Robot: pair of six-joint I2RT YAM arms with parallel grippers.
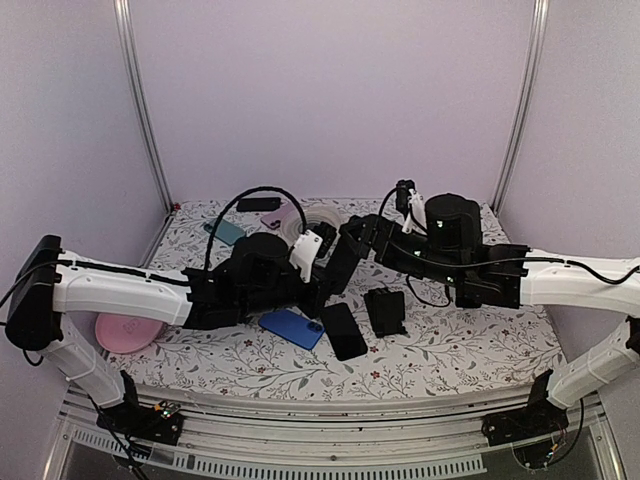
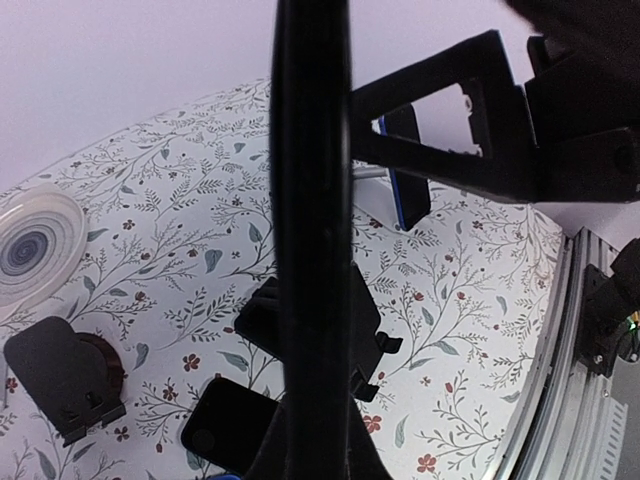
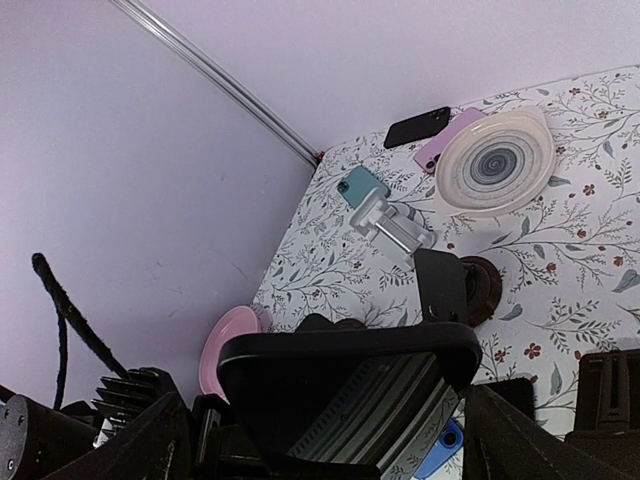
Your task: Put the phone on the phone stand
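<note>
A black phone [image 1: 340, 262] is held upright in the air by my left gripper [image 1: 318, 288]; the left wrist view shows it edge-on [image 2: 310, 240]. My right gripper [image 1: 362, 230] is at the phone's upper end, its fingers around that end [image 3: 350, 345]; whether they touch it I cannot tell. Below, black stands sit on the floral surface, one at right of centre [image 1: 385, 310] and another at left in the left wrist view [image 2: 55, 370]. Another black phone [image 1: 344, 331] lies flat beside a blue phone [image 1: 289, 326].
A pink plate [image 1: 128, 333] is at the left edge. A teal phone [image 3: 362, 186], a pink phone [image 3: 448, 138], a black phone [image 3: 418, 127] and a round translucent dish [image 3: 495, 165] lie toward the back. The front right surface is mostly clear.
</note>
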